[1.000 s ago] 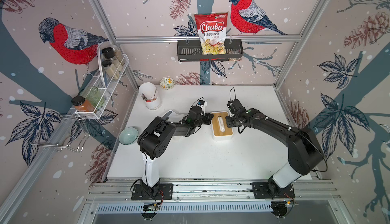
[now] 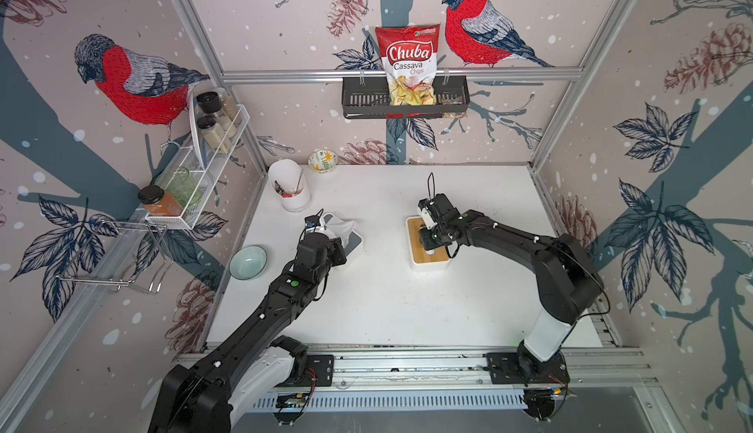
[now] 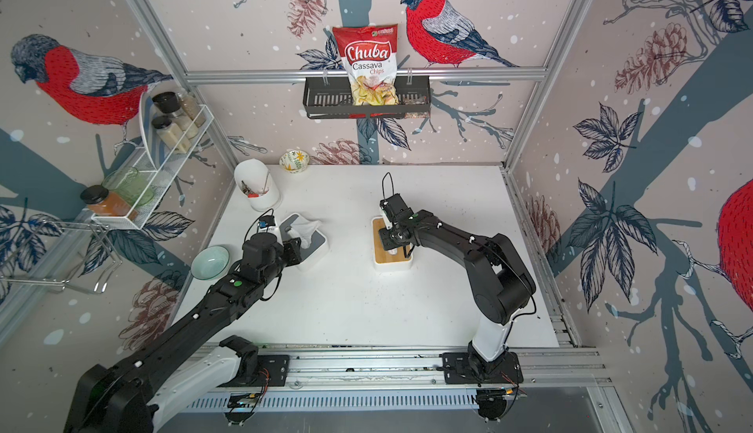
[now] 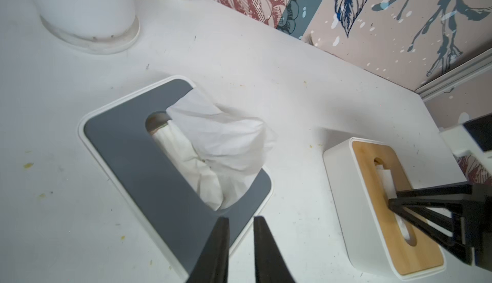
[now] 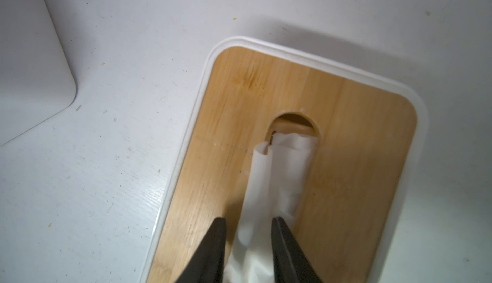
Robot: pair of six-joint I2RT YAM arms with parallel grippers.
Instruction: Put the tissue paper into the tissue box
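A tissue box with a wooden lid [image 5: 225, 113] stands mid-table, a strip of white tissue paper [image 5: 292, 154] lying along its slot. In the right wrist view my right gripper is over that slot, its fingers apart with tissue seen between and beyond them; whether they touch it cannot be told. A second box with a grey lid [image 4: 123, 134] stands to the left, and a crumpled white tissue [image 4: 220, 134] sticks up out of its oval opening. My left gripper hangs above this box's near side, fingers parted and empty.
Behind the grey-lidded box stand a white container [image 2: 289, 186] and a patterned bowl [image 2: 322, 161]. A pale green bowl [image 2: 248, 262] sits near the left edge. The table [image 2: 376, 307] is clear in front and at the back right.
The left arm has swung away from the wooden-lidded box, leftward to the grey-lidded one. My right gripper has moved slightly left, now over the wooden lid's slot.
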